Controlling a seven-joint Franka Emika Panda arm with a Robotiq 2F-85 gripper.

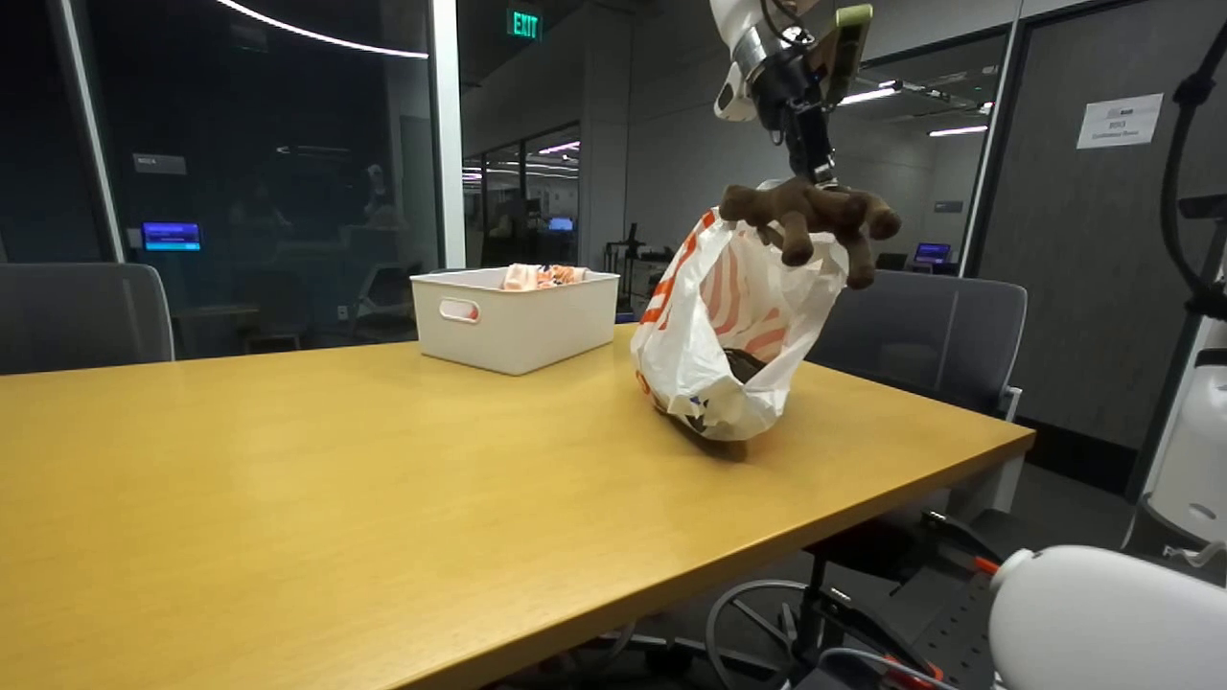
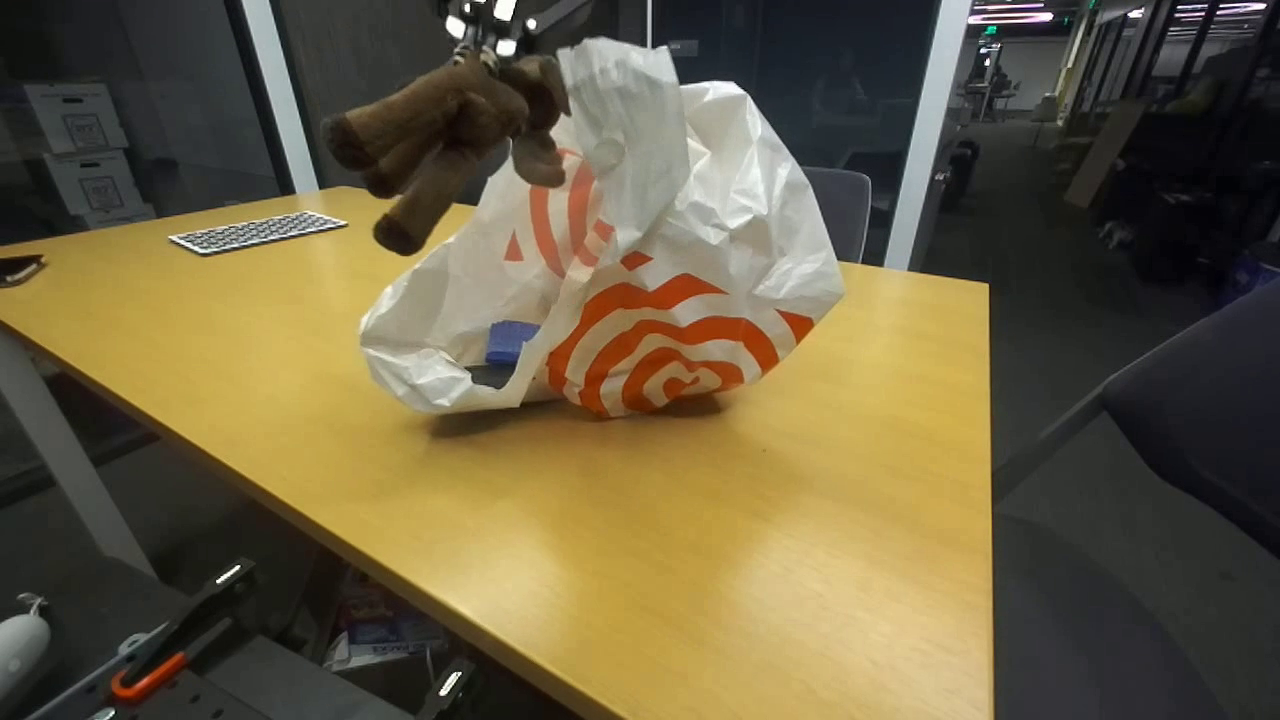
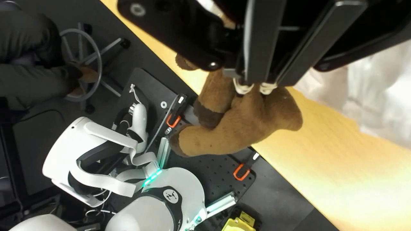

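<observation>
A brown plush toy [image 1: 811,214] with stubby dark-tipped limbs hangs from my gripper, whose fingers are shut on its body. In exterior view 2 the toy [image 2: 450,132] is held above the table, beside the raised mouth of a white plastic bag [image 2: 708,258] with orange rings. The bag [image 1: 690,345] rests on the table, its opening toward the near side, with something dark inside. A blue item [image 2: 511,342] shows in its mouth. Whether the bag touches the toy or gripper, I cannot tell.
A white bin [image 1: 518,320] with patterned cloth [image 1: 541,276] in it stands behind the bag. A keyboard [image 2: 258,232] lies at the far end of the table. Much of the wooden tabletop [image 1: 299,494] is bare.
</observation>
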